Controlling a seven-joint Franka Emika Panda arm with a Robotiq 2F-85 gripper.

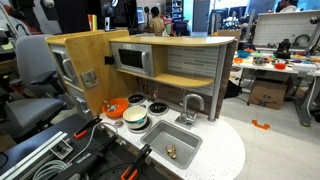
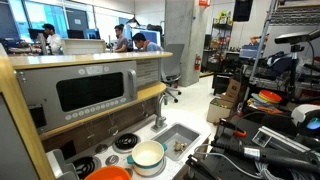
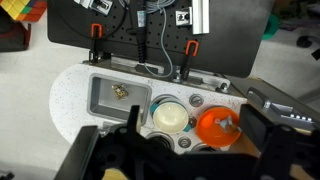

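Observation:
In the wrist view my gripper stands open, its dark fingers wide apart with nothing held between them. It looks down from above on the kitchen counter. A cream pot (image 3: pixel 170 117) with a teal rim shows between the fingers, below them on the stove area. Right of it in that view lies an orange bowl (image 3: pixel 217 127) with a small greyish thing inside. The grey sink (image 3: pixel 95 99) is at the left, with a small yellowish-brown object (image 3: pixel 120 91) in its basin. In the first exterior view the pot (image 1: pixel 135 117) sits between the orange bowl (image 1: pixel 117 105) and the sink.
A silver microwave (image 2: pixel 95 92) stands on the shelf behind the stove. The tap (image 1: pixel 192 105) rises behind the sink. Bare white counter (image 1: pixel 222 150) lies right of the sink. Along the front runs a dark frame with cables and orange-handled clamps (image 3: pixel 189 47).

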